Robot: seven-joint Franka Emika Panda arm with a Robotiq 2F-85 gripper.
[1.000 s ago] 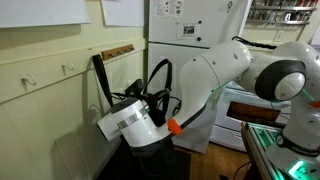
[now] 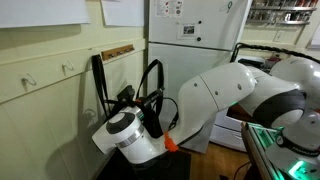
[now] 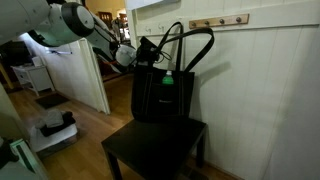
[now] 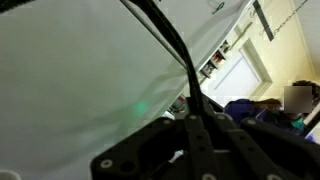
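A black tote bag [image 3: 165, 98] with a small green mark hangs upright above a low black table in exterior view 2, its bottom near or touching the tabletop. One long strap [image 3: 203, 48] loops high against the wall. At the bag's upper left, my gripper [image 3: 149, 52] is shut on a bag strap. Across the wrist view the black strap [image 4: 160, 25] runs down to the dark gripper. In exterior view 1 the arm's white wrist covers most of the bag, with a strap [image 2: 100, 82] showing beside it.
A wooden rack with pegs [image 3: 225, 19] is on the wall above the bag, and single hooks [image 2: 29, 80] sit along the same wall. The black table [image 3: 150, 145] stands below. A white fridge [image 2: 185, 70] is behind the arm.
In exterior view 1 my wrist has shifted slightly left and toward the wall. The strap loop near the gripper has moved a little with it. The grip looks unchanged.
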